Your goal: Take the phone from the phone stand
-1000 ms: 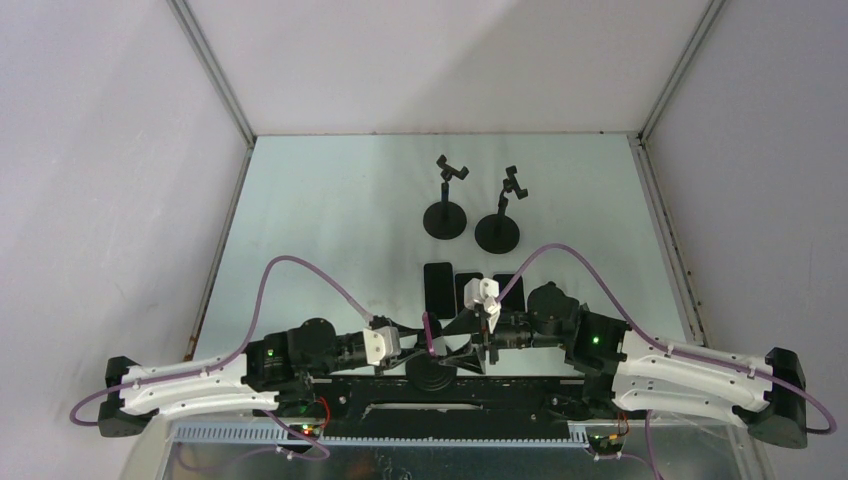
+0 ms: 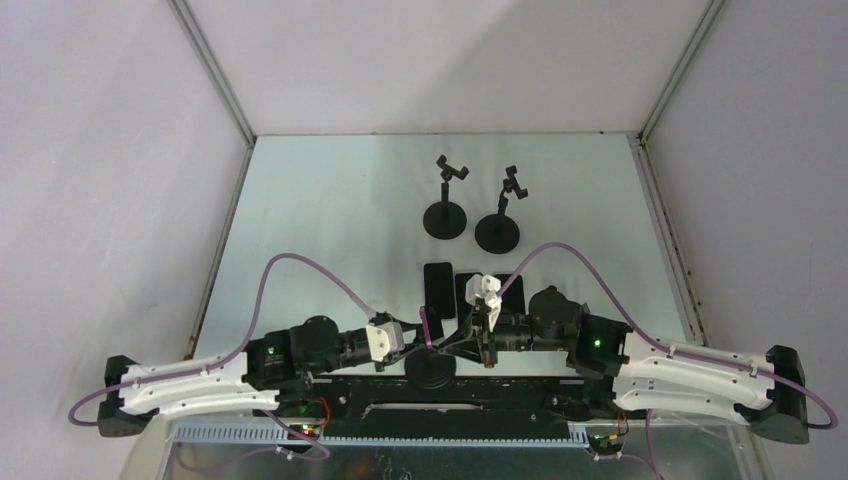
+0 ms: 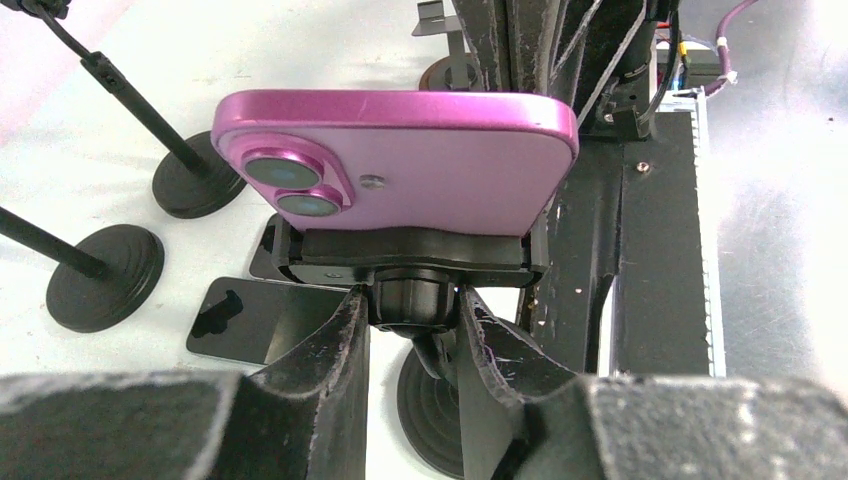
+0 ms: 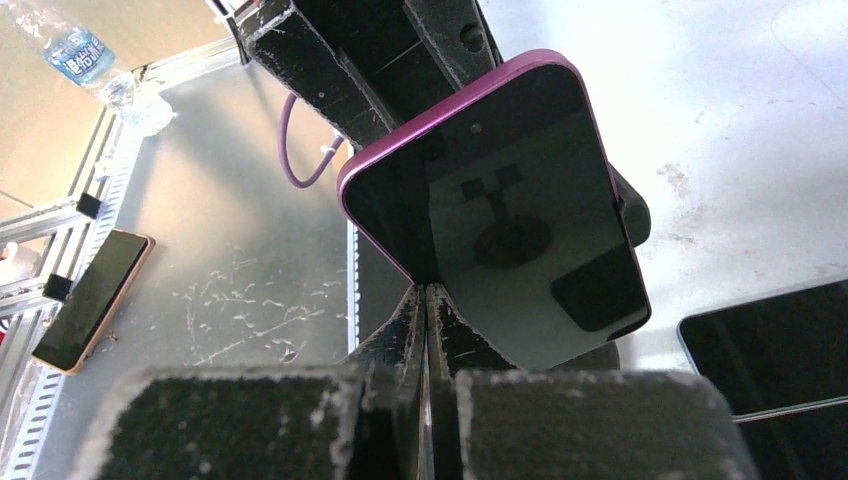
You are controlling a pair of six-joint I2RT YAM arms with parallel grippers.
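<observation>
The pink phone (image 3: 440, 170) is clamped in the black phone stand (image 3: 400, 256), its camera side facing the left wrist view. My left gripper is shut on the stand's neck, just under the clamp. In the right wrist view the phone's dark screen (image 4: 500, 220) is tilted before my right gripper. That gripper is shut with its fingertips together and nothing between them; the phone lies beyond the tips. The tips do not touch the screen. From above, the phone shows as a thin pink edge (image 2: 425, 325) between both grippers.
Two empty stands (image 2: 444, 219) (image 2: 497, 232) are farther back. Several dark phones lie flat near the front. Another phone (image 4: 93, 300) and a bottle (image 4: 85, 60) appear beyond the table's front edge. The table's left side is clear.
My right gripper went from open, with its fingers apart in front of the phone, to shut with nothing inside. Its fingers closed just short of the pink phone and missed it. The phone stays in its clamp, shifted slightly in view. The left gripper keeps its hold.
</observation>
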